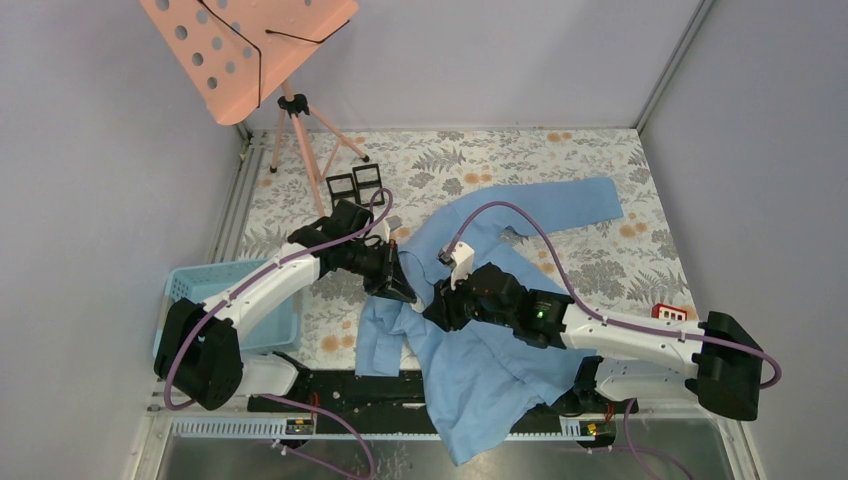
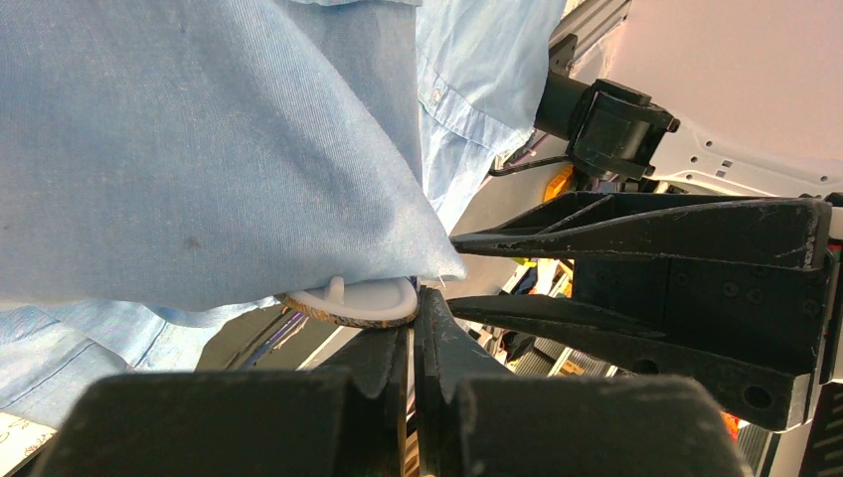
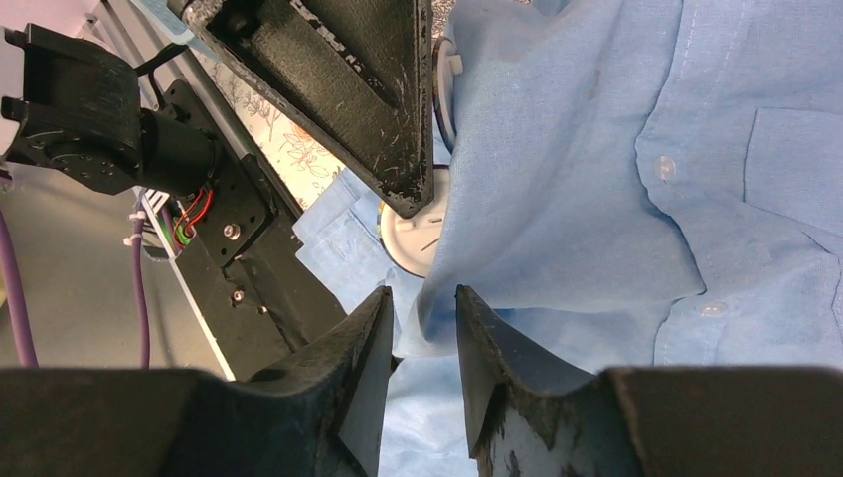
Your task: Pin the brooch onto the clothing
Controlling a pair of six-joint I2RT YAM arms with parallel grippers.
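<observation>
The clothing (image 1: 500, 360) is a blue denim shirt spread over the table. In the left wrist view, the brooch (image 2: 373, 298) is a white-backed disc with a patterned rim, tilted nearly edge-on against the cloth's fold. My left gripper is shut at its edge; the exact contact is partly hidden. In the right wrist view, a pale disc face (image 3: 413, 243) shows behind the left fingertip, and a second disc edge (image 3: 443, 94) stands above it beside the cloth. My right gripper stands part open, with the shirt's lower fold just beyond its fingertips.
A light blue bin (image 1: 285, 325) stands at the left, partly under the left arm. Black frames (image 1: 355, 184) and a pink stand (image 1: 300, 120) are at the back left. A red and white object (image 1: 669, 313) sits at the right. Both grippers are very close together.
</observation>
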